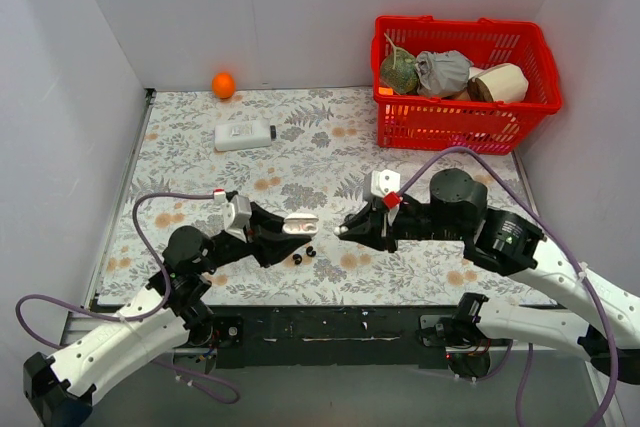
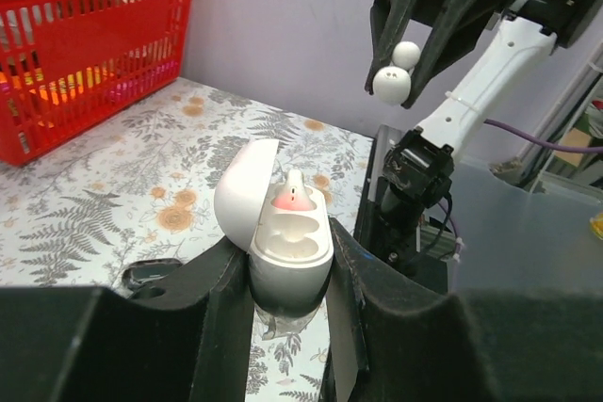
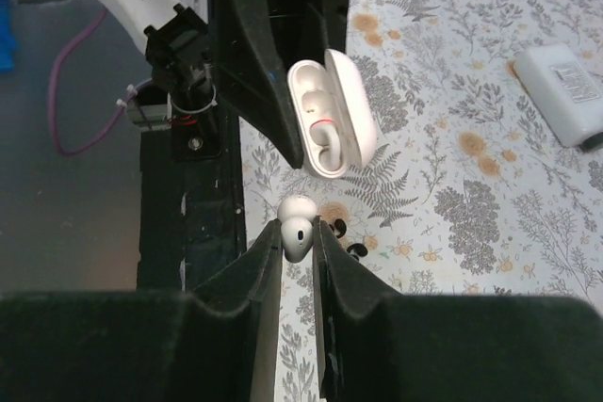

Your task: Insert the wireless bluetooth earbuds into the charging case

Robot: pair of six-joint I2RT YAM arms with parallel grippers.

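Observation:
A white charging case (image 2: 290, 280) is pinched in my left gripper (image 1: 290, 232), its lid (image 2: 245, 190) raised and its hollows showing. A small reddish spot shows inside, and a white tip stands at one end; I cannot tell whether that is an earbud. At the tips of my right gripper, which is part open and moving, sits a white earbud (image 3: 297, 238). In the left wrist view the same earbud (image 2: 392, 85) hangs up and to the right of the case, clear of it. A gap separates the two grippers in the top view.
Two small black pieces (image 1: 297, 259) lie on the patterned table below the case. A dark round object (image 2: 151, 272) rests there too. A white bottle (image 1: 245, 135) and an orange (image 1: 223, 85) are at the back left, a red basket (image 1: 470, 127) at the back right.

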